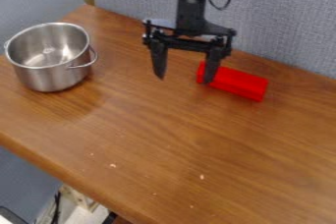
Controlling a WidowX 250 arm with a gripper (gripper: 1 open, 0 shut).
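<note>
My black gripper (186, 57) hangs over the back of the wooden table, fingers apart with nothing visible between them. Its right finger reaches down at the left end of a red block (237, 83), partly in front of it; whether they touch I cannot tell. A steel pot (50, 71) stands at the left of the table, apart from the gripper.
The wooden table (168, 159) is bare across its middle and front. A grey padded wall (282, 22) runs along the back. The table's left edge drops away at the lower left.
</note>
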